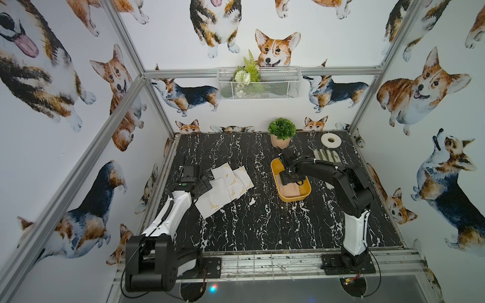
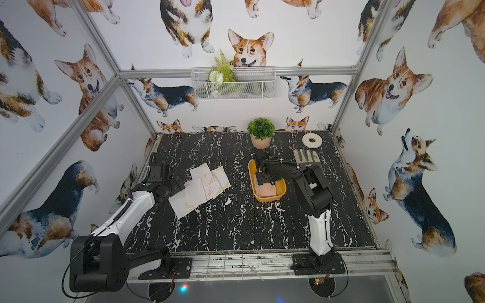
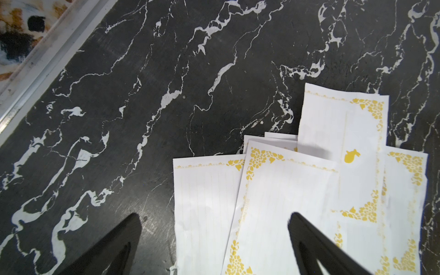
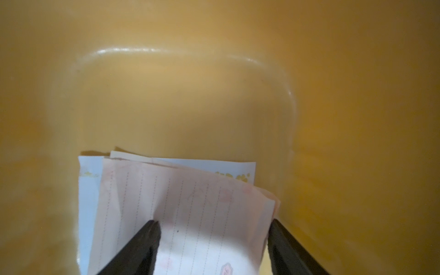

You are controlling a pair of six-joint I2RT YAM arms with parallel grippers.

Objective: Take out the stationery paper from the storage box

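Note:
The yellow storage box (image 1: 303, 194) holds pink lined paper (image 4: 183, 215) lying over white sheets with yellow print (image 4: 87, 178). My right gripper is down inside it over the paper, its fingers apart, one at the pink stack's right edge; whether it grips any is unclear. Several white stationery sheets with yellow borders (image 3: 279, 206) lie fanned out on the black marble table (image 3: 114, 114) left of the box. My left gripper hangs open at their left side, nothing between its fingers.
A potted plant (image 1: 281, 128) stands behind the box. A white tape roll (image 1: 331, 135) and a grey-green striped item (image 2: 304, 155) lie at the back right. A rail and wall border the left side. The back left of the table is clear.

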